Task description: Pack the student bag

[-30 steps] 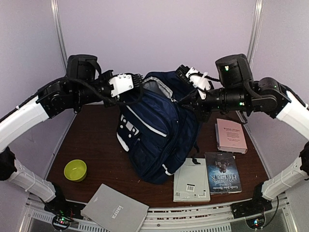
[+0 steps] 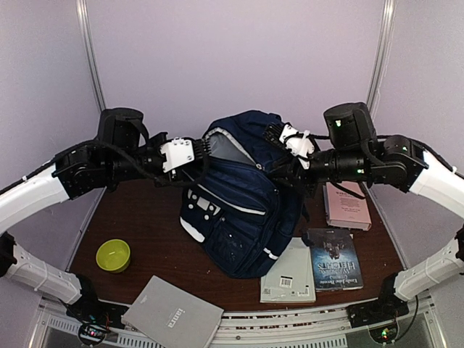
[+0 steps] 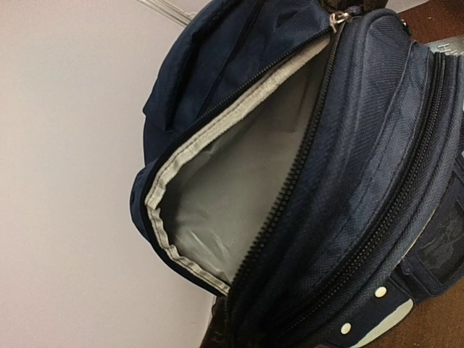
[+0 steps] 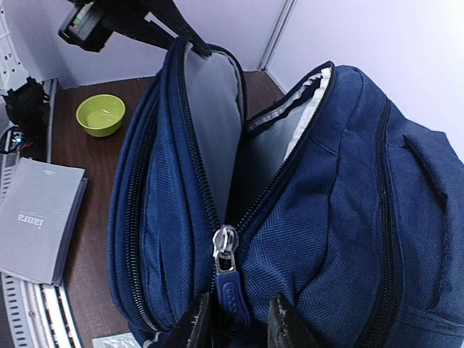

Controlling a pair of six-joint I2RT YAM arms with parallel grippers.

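Observation:
The navy student bag (image 2: 235,210) hangs tilted between my two arms, its main compartment unzipped; the grey lining (image 3: 239,174) shows no contents in the visible part. My left gripper is shut on the bag's front rim at one end of the opening. At the opposite end, the zipper pull (image 4: 230,296) hangs from its metal slider (image 4: 225,239). Around that pull stand the part-open fingers of my right gripper, with a gap on its right side. In the top view the right gripper's tips are mostly hidden against the bag.
A grey box (image 2: 174,313) lies at the front left, a green bowl (image 2: 113,255) behind it. Toward the right lie a pale notebook (image 2: 288,272), a dark blue book (image 2: 335,259) and a pink book (image 2: 346,205). Bare table shows left of the bag.
The bag tilted, and its opening gapes wider. Table items stayed put.

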